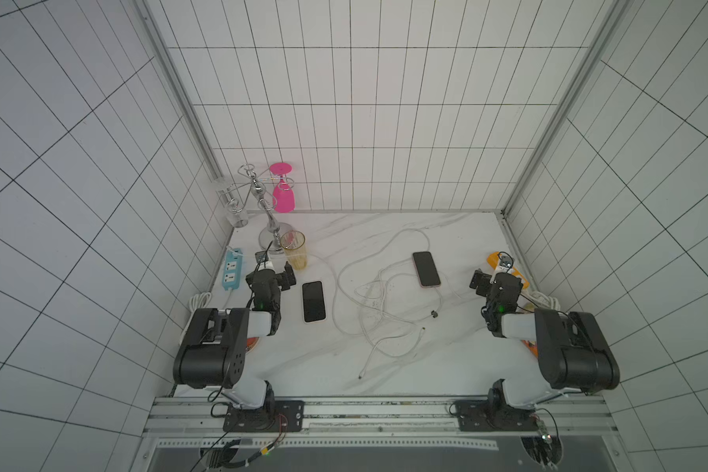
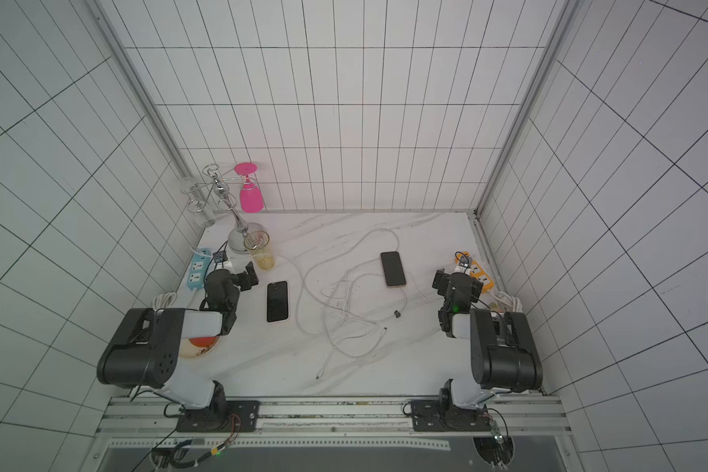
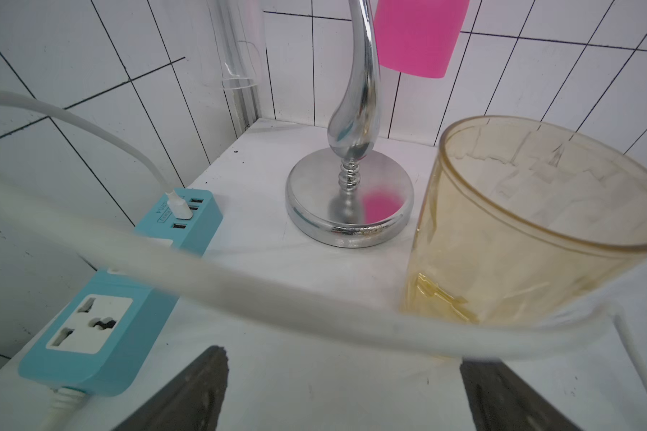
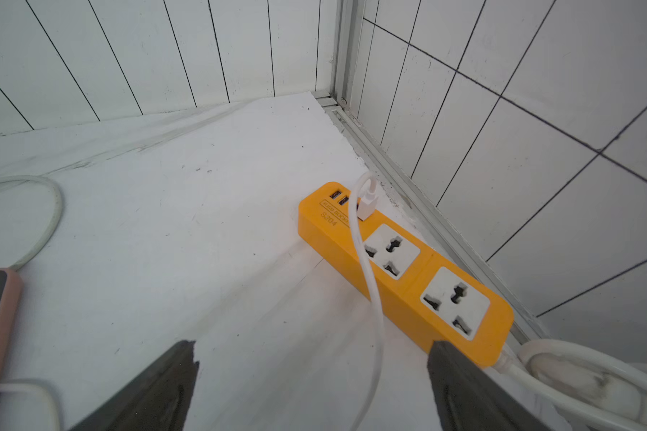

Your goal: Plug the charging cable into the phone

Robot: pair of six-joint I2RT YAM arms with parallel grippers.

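Observation:
Two dark phones lie flat on the white table, the left phone (image 1: 314, 301) near my left arm and the right phone (image 1: 426, 269) right of centre. White charging cables (image 1: 340, 295) sprawl in loops between them. One cable end (image 1: 360, 377) points toward the table's front; another end (image 1: 423, 329) lies right of it. My left gripper is open above the table, with a blurred white cable (image 3: 302, 312) crossing close before its camera. On the right side, my right gripper also stands open, nothing between its fingers, facing the orange power strip (image 4: 402, 265).
A blue power strip (image 3: 122, 309) with a cable plugged in lies at the left wall. Beyond the left gripper stand an amber cup (image 3: 532, 222) and a metal rack (image 3: 348, 194) holding a pink goblet (image 1: 283, 192). The table's back right is mostly clear.

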